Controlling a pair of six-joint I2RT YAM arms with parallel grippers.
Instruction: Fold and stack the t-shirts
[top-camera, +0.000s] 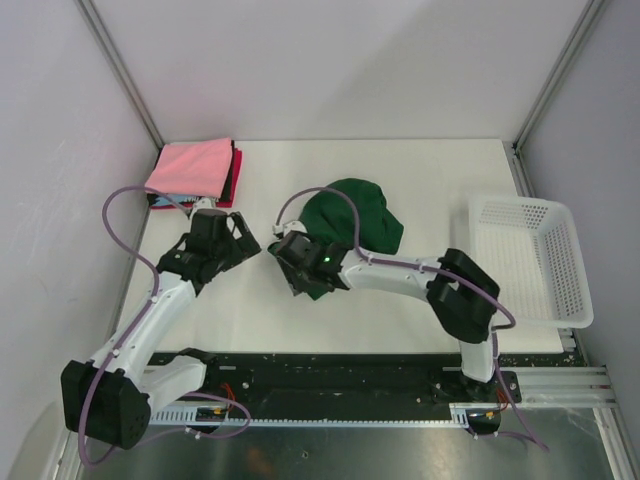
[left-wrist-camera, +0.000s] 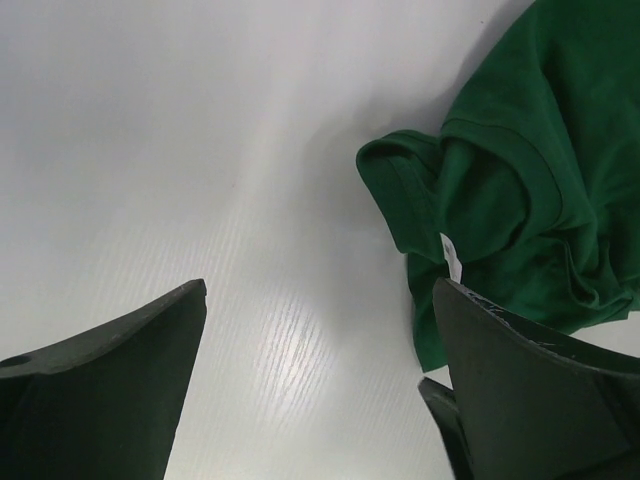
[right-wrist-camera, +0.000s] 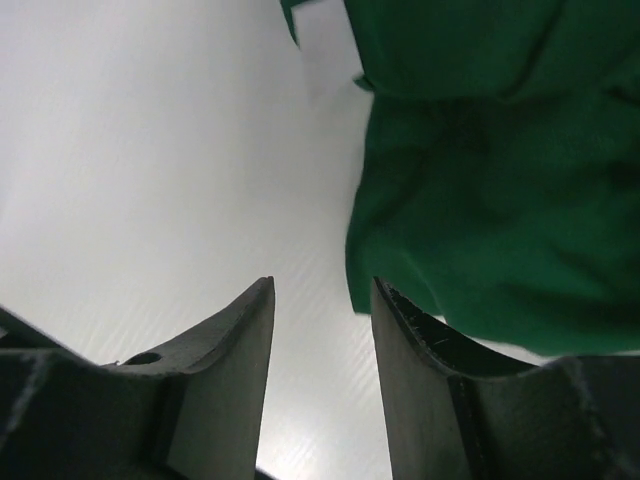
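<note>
A crumpled dark green t-shirt (top-camera: 355, 212) lies in the middle of the table, one flap reaching toward the front. My left gripper (top-camera: 246, 238) is open to the left of it; in the left wrist view a cuff-like fold and a white tag (left-wrist-camera: 451, 257) show beyond its fingers (left-wrist-camera: 160, 345). My right gripper (top-camera: 284, 274) hangs over the shirt's left front part and hides some of it. Its fingers (right-wrist-camera: 250, 335) stand apart by a narrower gap, no cloth between them, with the green hem just beyond. At the back left sits a stack of folded shirts, a pink one (top-camera: 190, 167) on top.
An empty white basket (top-camera: 578, 265) stands on the right side. Bare white table (top-camera: 440, 185) surrounds the shirt at the back and front. The two grippers are close to each other near the shirt's left edge.
</note>
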